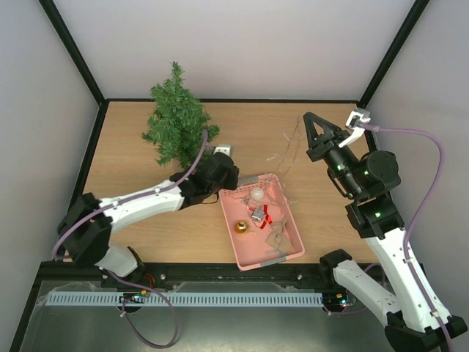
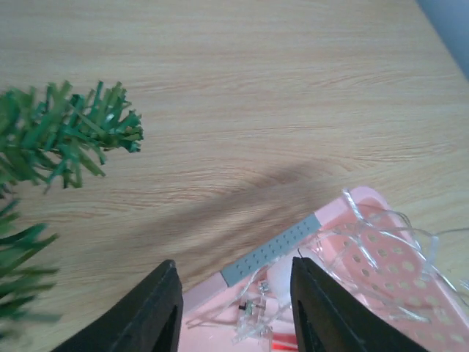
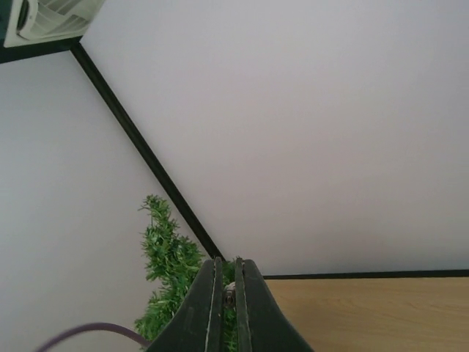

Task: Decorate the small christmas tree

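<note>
The small green tree (image 1: 176, 121) stands at the back left; its branches edge into the left wrist view. The pink tray (image 1: 260, 253) holds a gold ball (image 1: 241, 226), a pale ball (image 1: 256, 193), silver and red ornaments, and tangled clear strands (image 2: 366, 249). My left gripper is over the tray's back end beside the tree, fingers apart, with nothing seen held. My right gripper is raised at the back right, shut and pointed level toward the tree.
Bare wooden table (image 1: 132, 220) surrounds the tray and tree. Light walls (image 1: 227, 51) with black edges enclose the table on the back and sides.
</note>
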